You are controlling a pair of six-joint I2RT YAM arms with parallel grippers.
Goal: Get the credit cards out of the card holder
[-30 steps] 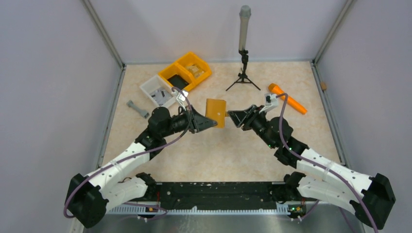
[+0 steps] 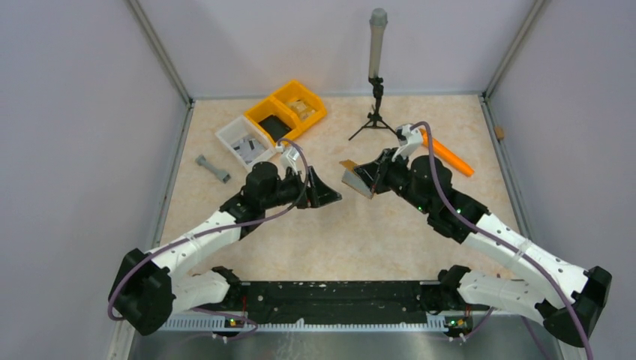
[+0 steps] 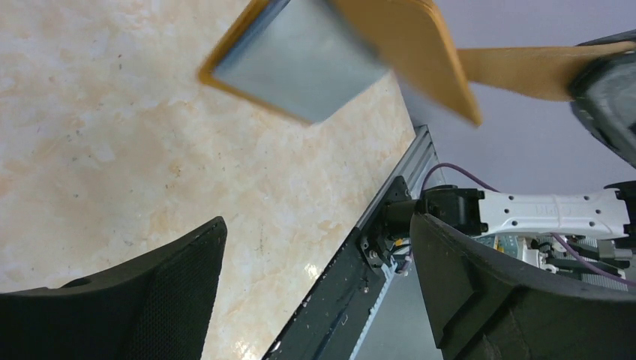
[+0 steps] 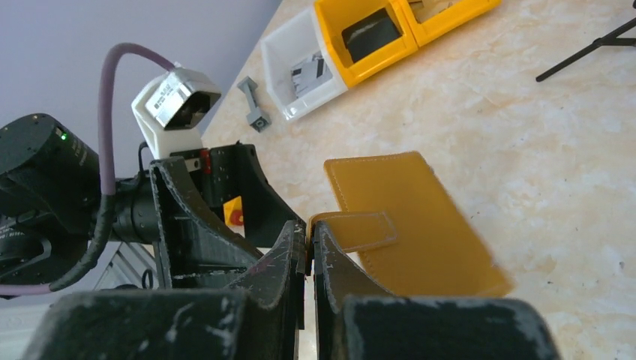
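Observation:
The tan leather card holder [image 4: 416, 225] hangs in the air at mid-table, its strap clamped in the tips of my right gripper. In the left wrist view it is blurred, with a pale grey panel [image 3: 296, 60] on its inner side; whether that is cards I cannot tell. My left gripper [image 2: 322, 191] stands open just left of and below the holder, with nothing between its wide-spread fingers [image 3: 135, 300].
Yellow bins [image 2: 315, 112] and a white bin [image 2: 225, 135] with grey items stand at the back left, a grey tool [image 2: 214, 169] beside them. A tripod [image 2: 375, 112] and orange cylinder [image 2: 450, 156] occupy the back and right. The front table is clear.
The holder has left my left gripper, which is open now. My right gripper has moved up with the holder, which has tilted to show its grey side.

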